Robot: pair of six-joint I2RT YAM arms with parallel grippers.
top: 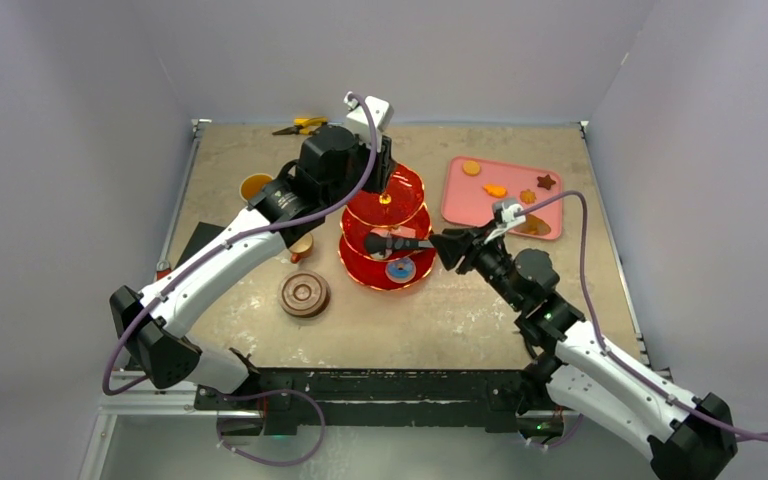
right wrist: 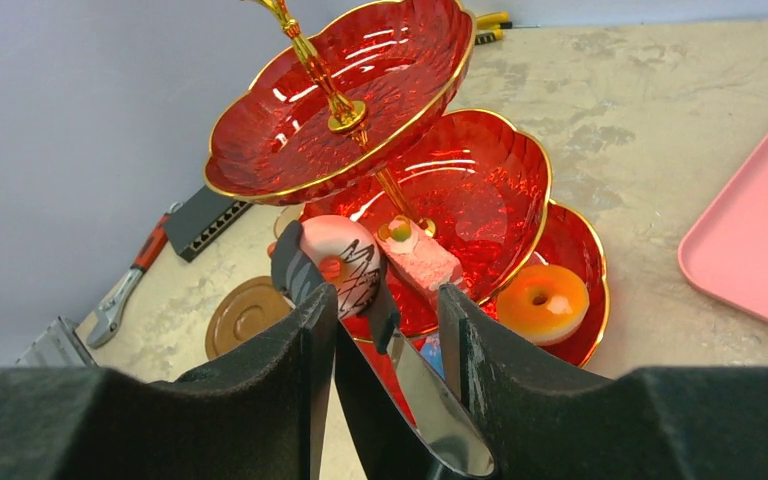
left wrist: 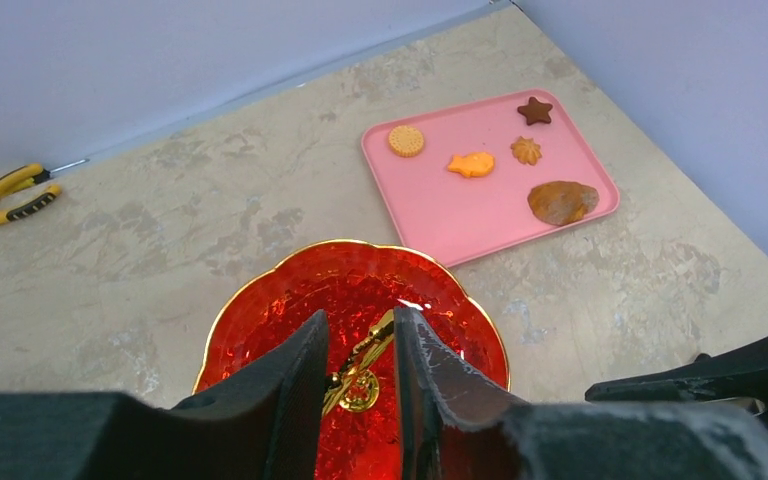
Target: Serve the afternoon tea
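A red three-tier stand [top: 387, 205] with gold rims stands mid-table. In the left wrist view, its gold handle [left wrist: 370, 348] spans the gap of my left gripper, which is part open around it. My right gripper is part open around dark tongs [right wrist: 370, 400]. Their tips are around a pink donut with dark stripes [right wrist: 338, 240], at the middle tier; whether it rests there I cannot tell. Beside it lies a pink cake slice [right wrist: 423, 258]. An orange-glazed donut [right wrist: 543, 298] and a blue-topped donut [top: 400, 269] sit on the bottom tier.
A pink tray [top: 465, 208] with several small snacks lies at the right. A brown round lid [top: 304, 294], a small cup [top: 302, 247] and a yellow cup [top: 255, 186] stand left of the stand. Yellow pliers [top: 305, 125] lie behind. The front-middle table is clear.
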